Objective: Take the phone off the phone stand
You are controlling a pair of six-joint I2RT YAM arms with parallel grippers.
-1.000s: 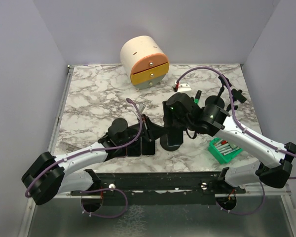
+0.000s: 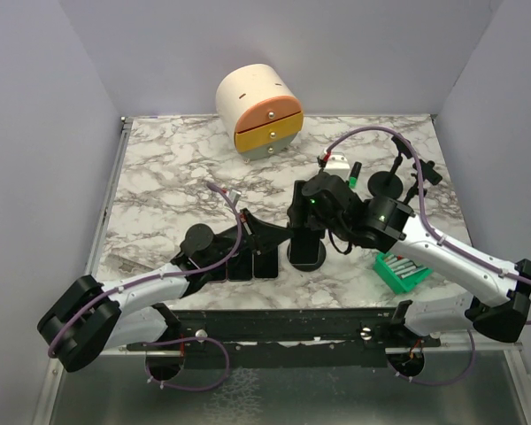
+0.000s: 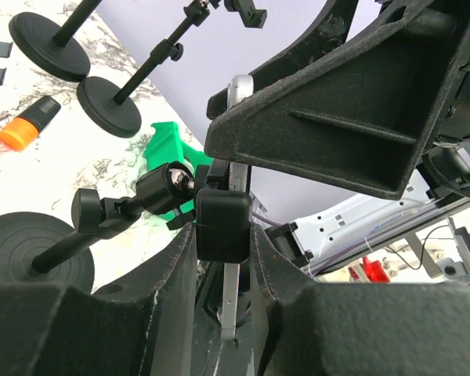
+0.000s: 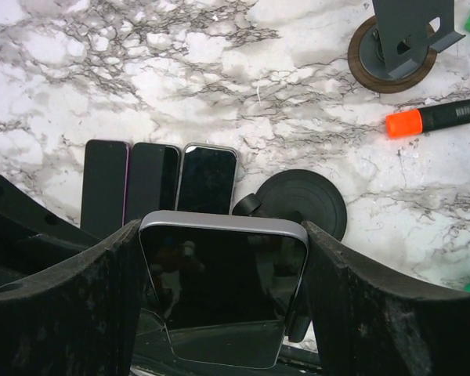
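Observation:
A black phone [image 2: 304,250] stands upright over the round stand base [image 4: 313,188] at the table's middle. My right gripper [image 2: 314,208] is over its upper part, with the phone [image 4: 223,290] between its fingertips in the right wrist view; whether they grip it is unclear. My left gripper [image 2: 283,235] is at the phone's left side. In the left wrist view, the phone appears edge-on with a holder [image 3: 223,223] behind my left fingers, whose grip I cannot make out.
Three phones [image 4: 207,178] lie left of the stand. A green tray [image 2: 403,273] is to the right, black stands [image 2: 385,184] behind it, and a drawer unit [image 2: 258,111] at the back. The back left is clear.
Over the last second my left gripper has drawn slightly left and toward the front. The right arm and phone have shifted slightly, more upright over the base.

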